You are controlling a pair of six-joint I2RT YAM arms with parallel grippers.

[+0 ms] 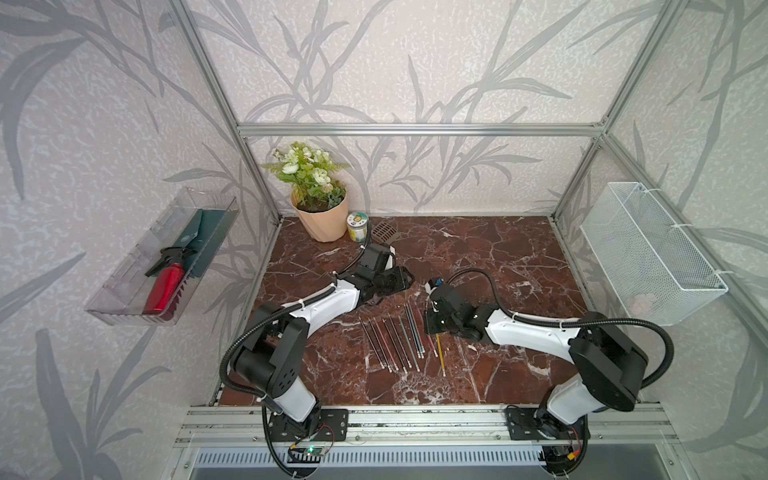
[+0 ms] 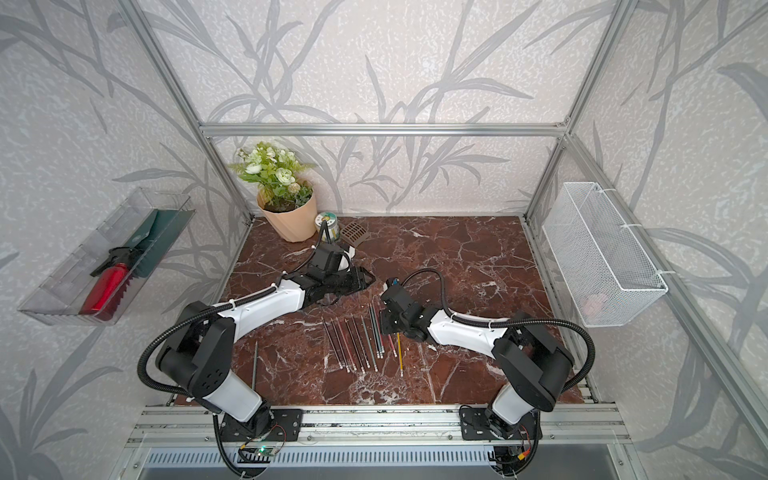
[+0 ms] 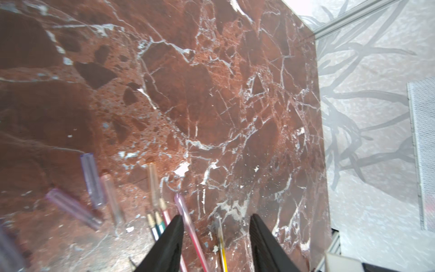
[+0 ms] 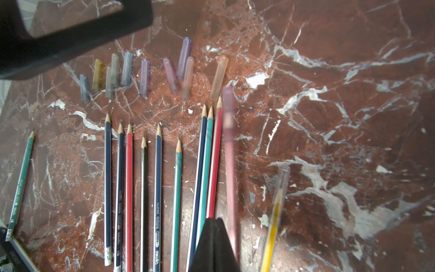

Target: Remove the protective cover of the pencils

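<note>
My right gripper is shut with nothing between its fingers. Just right of those fingers lies a red pencil (image 4: 230,181), blurred, still wearing its pinkish-purple clear cover (image 4: 228,104). Farther right is a yellow pencil (image 4: 271,235) under a clear cover (image 4: 282,179). Left of the fingers, several bare-tipped pencils lie in a row, including a red one (image 4: 215,158) and a green one (image 4: 177,195). My left gripper hangs open above the table, its fingers apart and empty; the covered red pencil (image 3: 194,233) shows below between them.
Several loose covers, among them an orange one (image 4: 219,77) and a purple one (image 4: 184,59), lie beyond the pencil tips. A lone green pencil (image 4: 20,185) is far left. A flower pot (image 1: 321,217) and a can (image 1: 357,227) stand at the back left; the back right is clear.
</note>
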